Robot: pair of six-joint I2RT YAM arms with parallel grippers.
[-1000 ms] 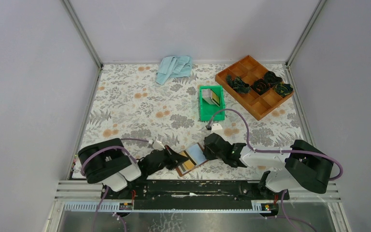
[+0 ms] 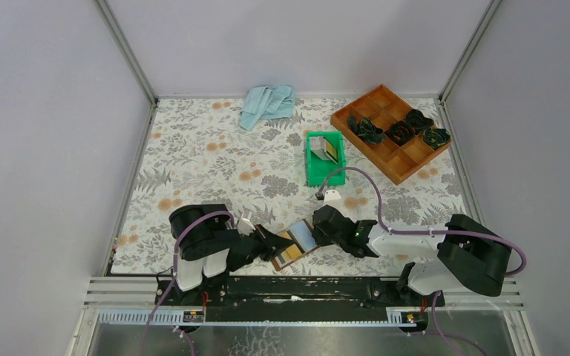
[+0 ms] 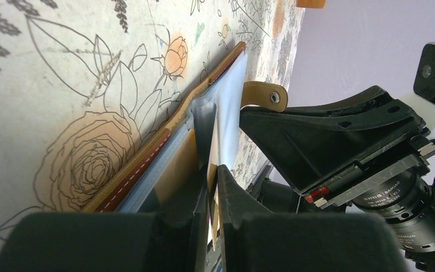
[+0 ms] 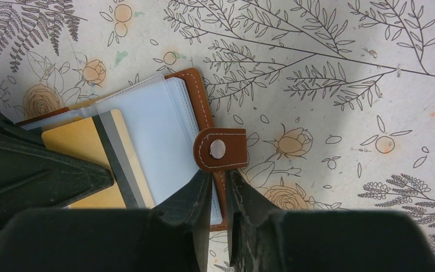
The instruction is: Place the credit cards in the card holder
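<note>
The brown card holder (image 2: 314,250) lies spread at the front of the table, its clear sleeves (image 4: 147,127) facing up. A yellow card (image 4: 85,139) with a grey stripe is over the sleeves. My left gripper has its fingers nearly together, shut on that card, whose thin edge shows between them. At the holder's other edge is my right gripper, its fingers a narrow gap apart. The brown rim shows in that gap, just below the snap strap (image 4: 229,150); whether it is pinched is unclear. Both fingertips hide parts of the holder.
A green tray (image 2: 315,178) with cards (image 2: 330,150) stands behind the right arm. At the back right is a wooden divided box (image 2: 397,163) holding dark rolled items. A blue cloth (image 2: 267,104) lies at the back. Left of the tray, the patterned tabletop is clear.
Over the last second my left arm's wrist has swung right and the forearm turned, its gripper staying at the holder. The right arm and holder look nearly unchanged.
</note>
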